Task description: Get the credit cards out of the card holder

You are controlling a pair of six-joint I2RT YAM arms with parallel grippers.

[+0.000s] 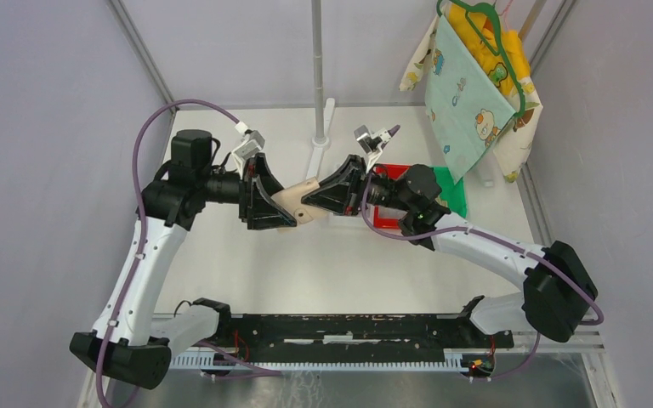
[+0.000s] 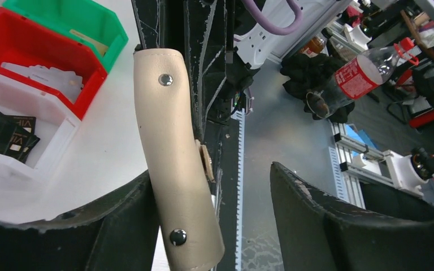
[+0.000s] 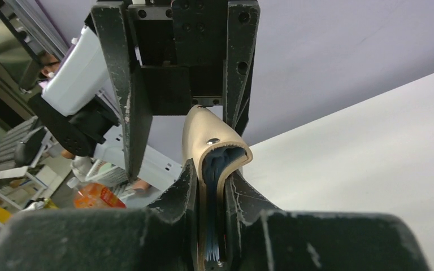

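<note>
A beige leather card holder point(image 1: 293, 201) is held in the air between both grippers. In the left wrist view its snapped side point(image 2: 175, 158) stands between the spread fingers of my left gripper, which is open. My right gripper is shut on the holder. Its open end point(image 3: 220, 152) faces the camera in the right wrist view, with a dark blue-grey interior showing.
Red point(image 2: 22, 45), green point(image 2: 79, 17) and white point(image 2: 56, 130) bins stand at the back right of the table, the white one holding dark cards. Cloths on hangers point(image 1: 468, 93) hang at the back right. The table's front is clear.
</note>
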